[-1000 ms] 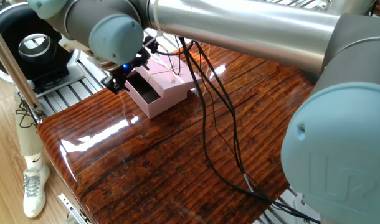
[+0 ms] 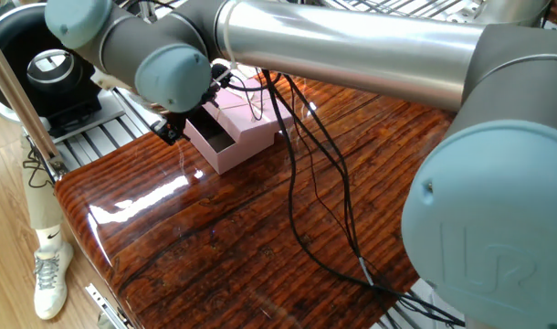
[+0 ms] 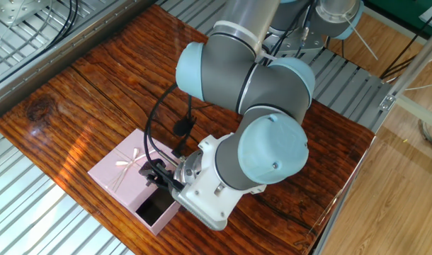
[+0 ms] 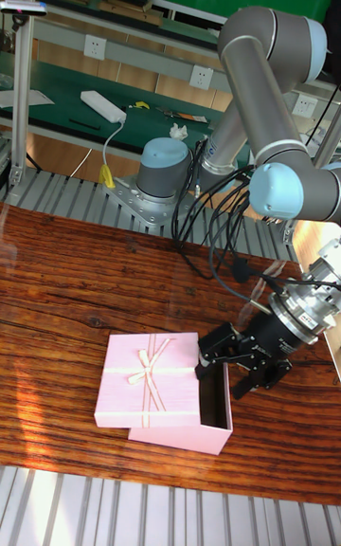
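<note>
A pink box (image 4: 187, 438) sits on the brown wooden table, its pink lid (image 4: 121, 384) shifted to one side and bearing a pale ribbon bow (image 4: 150, 364). Part of the dark inside (image 3: 156, 205) shows beside the lid. My black gripper (image 4: 224, 380) is over this uncovered end, close to the lid's edge. Its fingers (image 4: 207, 368) stand apart, and I see nothing held between them. Whether a finger touches the lid cannot be told. In the second exterior view the wrist hides part of the gripper; in the first, the arm covers much of it.
Black cables (image 2: 342, 196) hang from the arm across the table (image 2: 215, 247). Metal slats (image 4: 121, 511) border the tabletop. Bare table lies around the box, with wide free room on the side towards the arm's base (image 4: 161, 177).
The forearm and wrist have moved slightly in the first exterior view, the wrist down and to the right, covering more of the gripper. Box and lid look unmoved.
</note>
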